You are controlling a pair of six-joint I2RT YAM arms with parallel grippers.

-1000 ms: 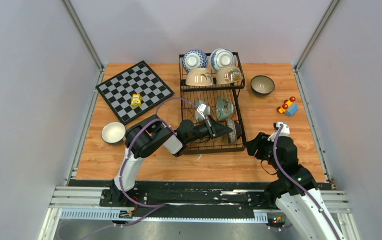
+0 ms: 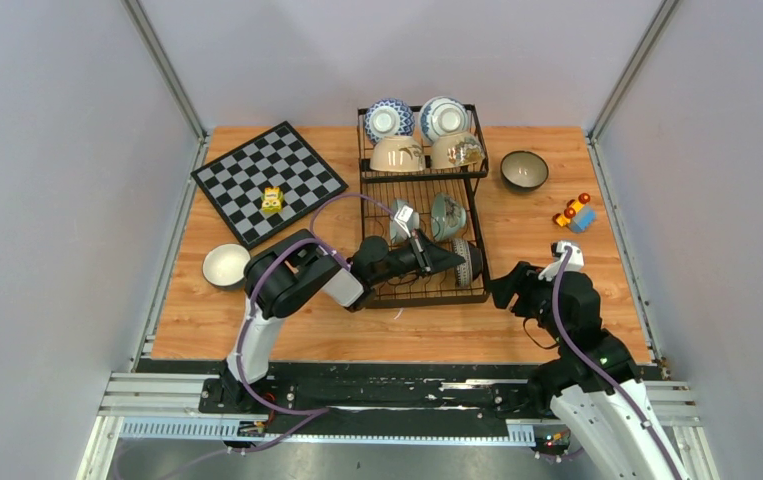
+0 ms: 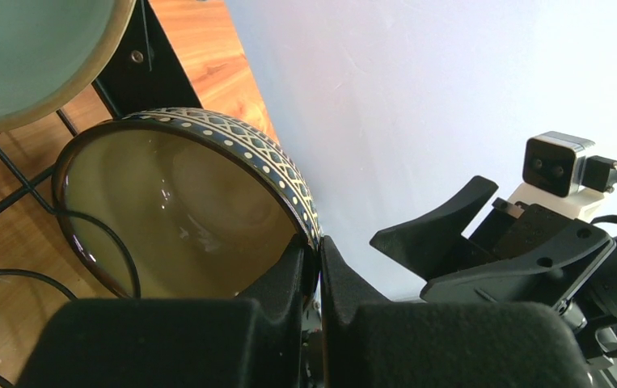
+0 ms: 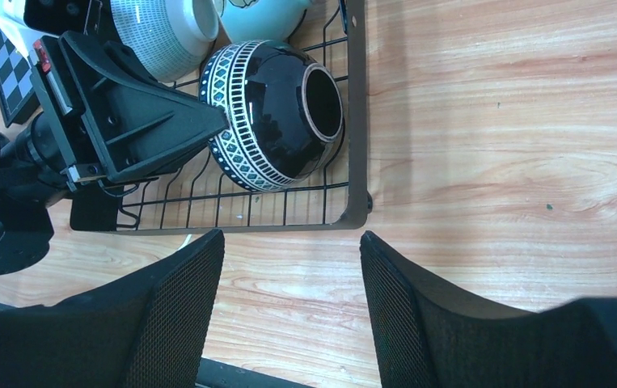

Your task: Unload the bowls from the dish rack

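Note:
The dish rack (image 2: 424, 300) holds bowls on two levels. At its lower front right a dark bowl with a patterned band (image 2: 467, 262) (image 4: 272, 113) lies on its side, and my left gripper (image 2: 452, 258) is shut on its rim. Behind it sit a celadon bowl (image 2: 447, 217) and a pale bowl (image 4: 159, 36). The upper level carries two blue-and-white bowls (image 2: 389, 118) and two cream bowls (image 2: 397, 153). My right gripper (image 2: 507, 290) stands open at the rack's right front, nothing between its fingers.
A white bowl (image 2: 226, 266) is on the table at left, a brown bowl (image 2: 524, 170) at back right. A chessboard (image 2: 237, 175) with a yellow item lies back left, a toy (image 2: 577, 214) at right. Table is clear right of the rack's front.
My right arm has shifted very slightly. The left gripper and the patterned bowl look unchanged.

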